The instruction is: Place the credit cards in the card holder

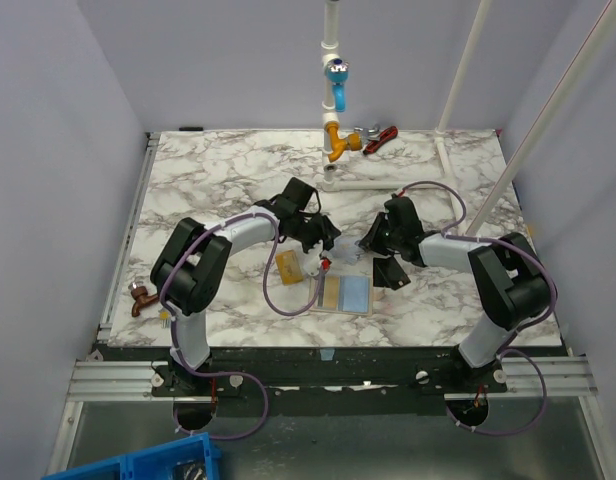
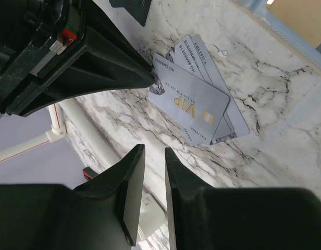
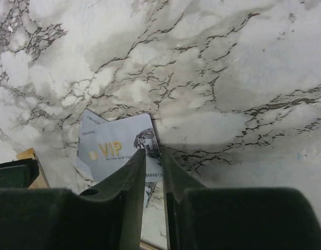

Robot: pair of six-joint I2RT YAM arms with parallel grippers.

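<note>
A fanned pile of silver VIP cards lies on the marble between my grippers. My right gripper is low at the pile's edge; in the right wrist view its fingertips are close together over a card's corner, and whether anything is between them cannot be told. My left gripper hangs left of the pile, its two fingertips a narrow gap apart with nothing seen between them. The card holder, with tan and light-blue sections, lies in front of the cards.
A gold card item lies left of the holder, a dark one to its right. White pipes with an orange tap stand behind. The table's back left is clear.
</note>
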